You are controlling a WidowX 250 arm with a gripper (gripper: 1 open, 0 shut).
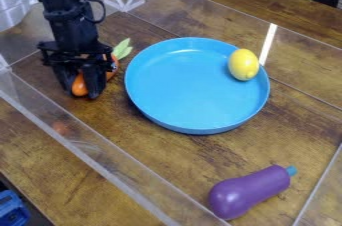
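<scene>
The black gripper (80,68) is down at the left, its fingers around an orange carrot (80,85) with a pale green top (120,50); whether they grip it is hard to tell, as they largely hide it. To the right lies a round blue plate (194,95). A yellow lemon-like object (243,63) sits at the plate's upper right edge. A purple eggplant (247,192) lies at the lower right.
A clear plastic wall crosses the lower left, with a blue object (11,210) in the corner beyond it. A white strip stands beside the lemon. The wooden surface below the plate is mostly clear.
</scene>
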